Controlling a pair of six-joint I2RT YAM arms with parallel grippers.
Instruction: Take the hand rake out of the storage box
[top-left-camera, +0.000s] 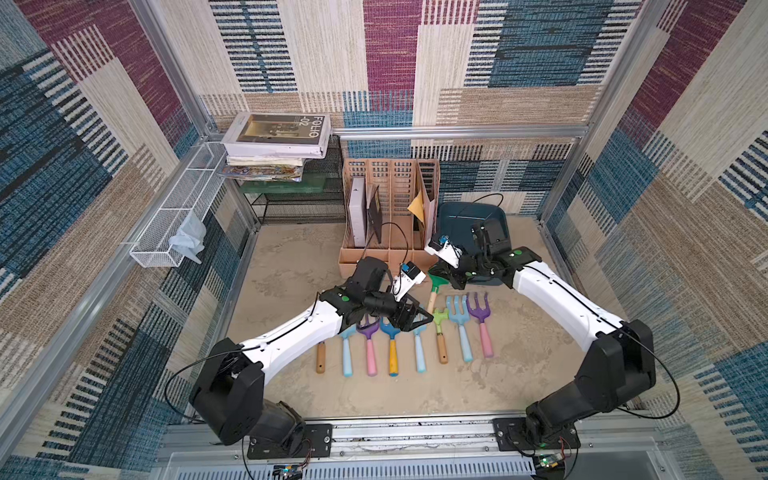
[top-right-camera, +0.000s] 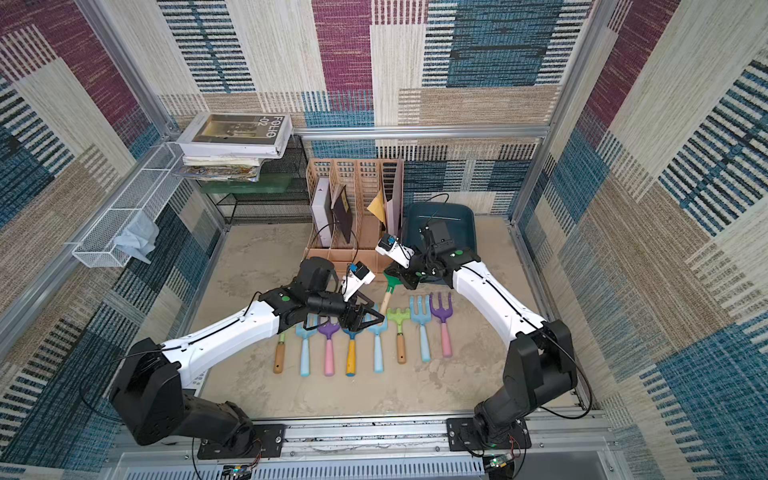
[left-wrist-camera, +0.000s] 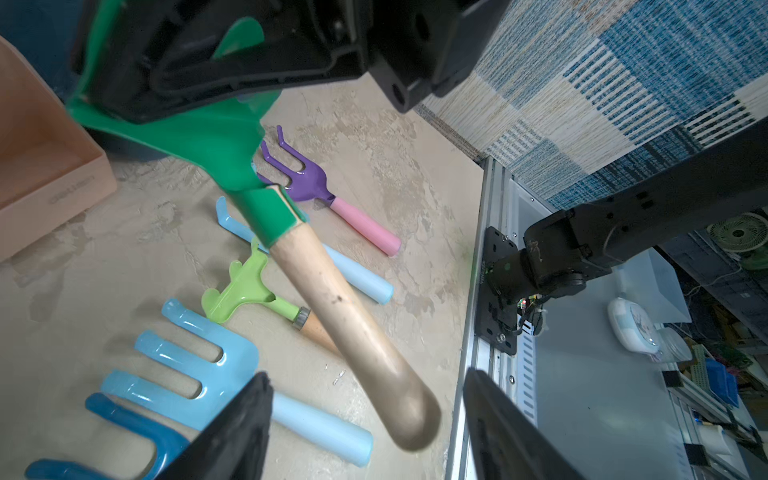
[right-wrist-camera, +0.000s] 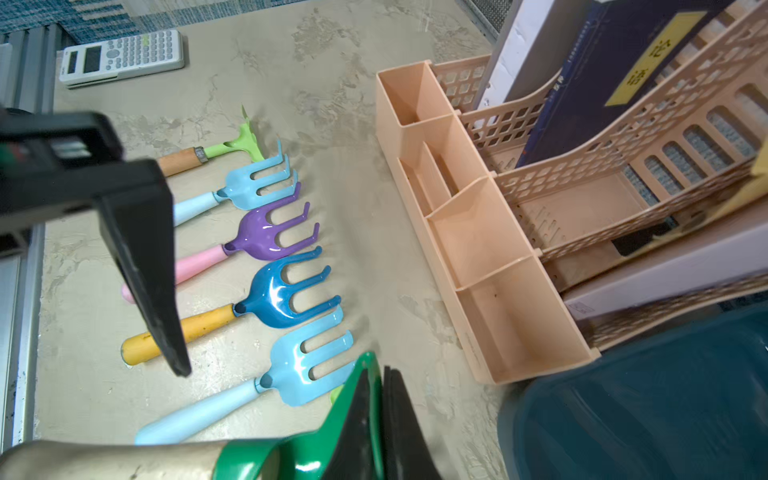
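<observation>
A green hand rake with a pale wooden handle (left-wrist-camera: 336, 316) hangs above the row of rakes, its green head in my right gripper (top-left-camera: 442, 272), which is shut on it. In the left wrist view the handle slopes down between the blurred fingertips of my left gripper, which stands open around the handle's end without visibly touching it. In the right wrist view the green head (right-wrist-camera: 316, 452) is at the bottom edge. The dark teal storage box (right-wrist-camera: 640, 408) is behind my right gripper.
A row of coloured rakes (top-left-camera: 465, 340) lies on the table. A peach organiser (right-wrist-camera: 512, 320) with files stands at the back beside the box. A wire rack with books (top-left-camera: 276, 136) is at back left, a calculator (right-wrist-camera: 120, 57) at the table's side. Bare table lies left of the organiser.
</observation>
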